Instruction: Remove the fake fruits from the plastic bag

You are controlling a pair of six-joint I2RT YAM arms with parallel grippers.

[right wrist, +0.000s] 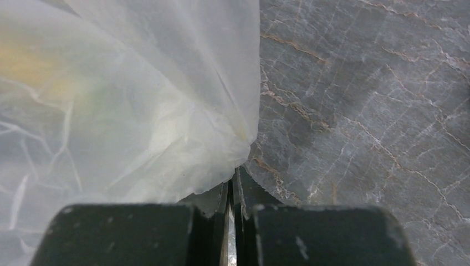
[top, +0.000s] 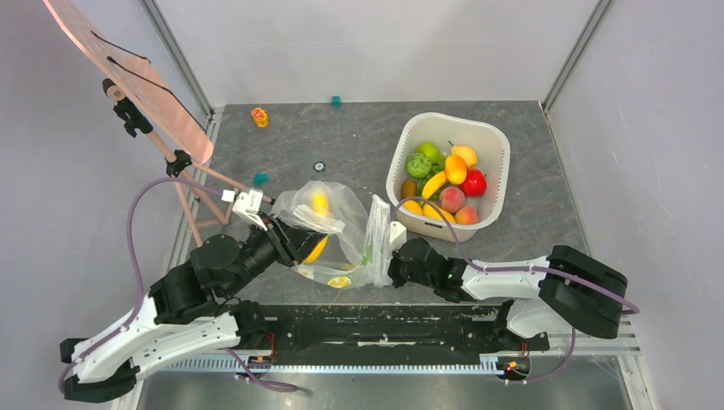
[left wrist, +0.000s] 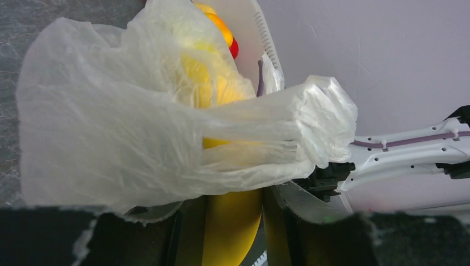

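A translucent plastic bag (top: pixel 350 224) sits between my two grippers at the front middle of the table. My left gripper is shut on a yellow fruit (left wrist: pixel 231 230), its fingers pressed to either side. In the top view part of that fruit shows below the left gripper, against the bag's opening. More yellow (left wrist: pixel 202 72) shows through the plastic in the left wrist view. On the bag's right side, my right gripper is shut on a pinch of the bag's film. The film hides what else lies inside.
A white basket (top: pixel 504 171) with several fruits, among them a red one (top: pixel 474 183), stands at the back right. A small orange-yellow object (top: pixel 259 117) sits at the back left. The back middle is mostly clear. A pink-framed stand (top: pixel 175 162) occupies the left side.
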